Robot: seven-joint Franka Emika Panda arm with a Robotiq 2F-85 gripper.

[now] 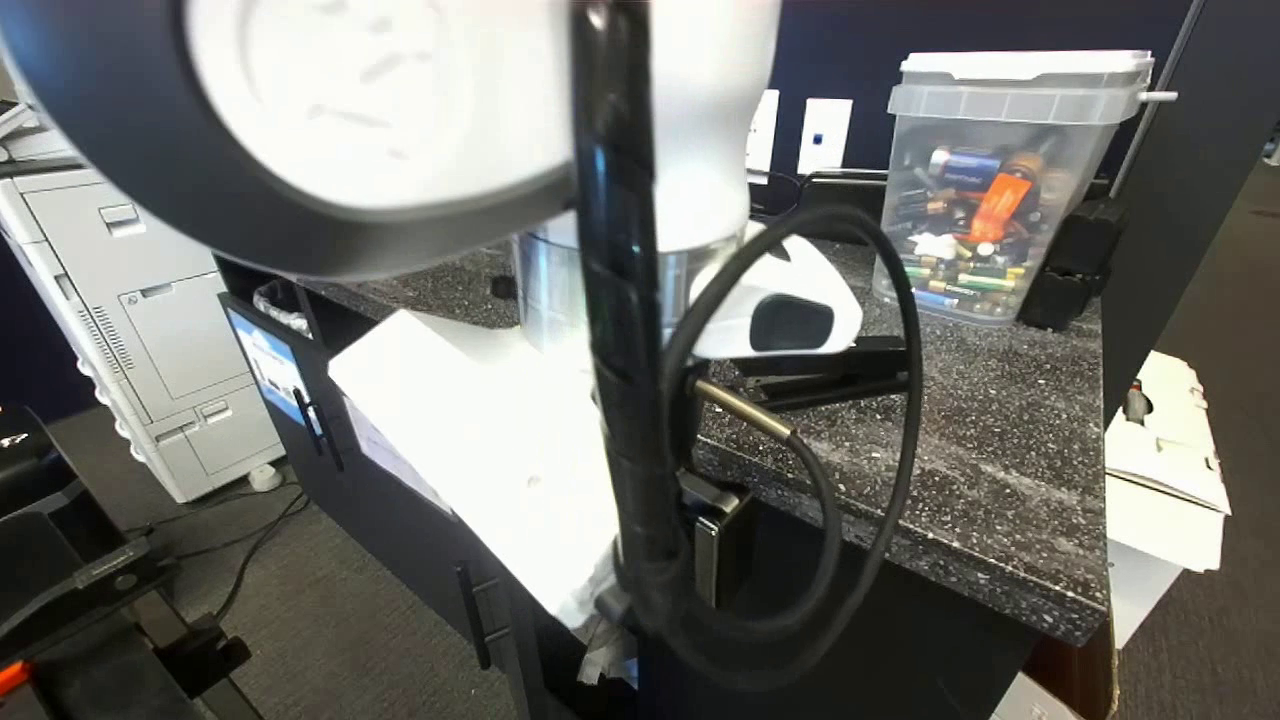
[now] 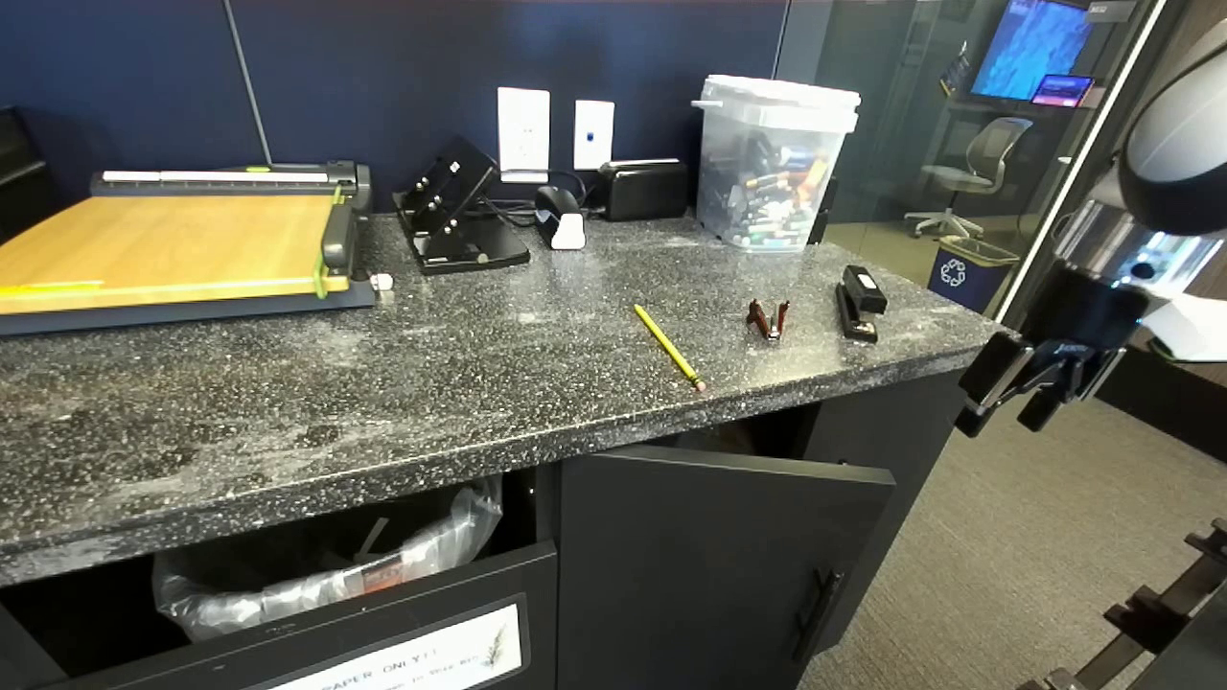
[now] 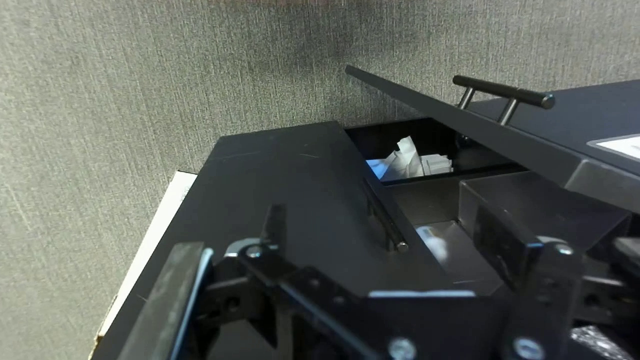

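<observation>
Beyond the right end of the counter, my gripper [image 2: 1005, 420] hangs below counter-top height in exterior view 2, fingers spread and nothing between them. The wrist view has the open gripper over the dark cabinet front. A cabinet door [image 2: 725, 540] stands ajar; its edge [image 3: 480, 129] and bar handle [image 3: 507, 93] show at the right in the wrist view. Another door [image 3: 288, 174], with its own handle [image 3: 384, 219], lies below the fingers. Crumpled white paper [image 3: 408, 159] sits inside the cabinet. In exterior view 1 the arm hides most of the cabinet opening.
On the counter [image 2: 460, 345] lie a yellow pencil [image 2: 667, 345], a red-brown staple remover [image 2: 768, 321] and a black stapler [image 2: 860, 305]. A lidded battery tub [image 2: 771, 167], hole punch [image 2: 460, 207] and paper cutter [image 2: 196, 241] stand behind. Carpet is open before the cabinets.
</observation>
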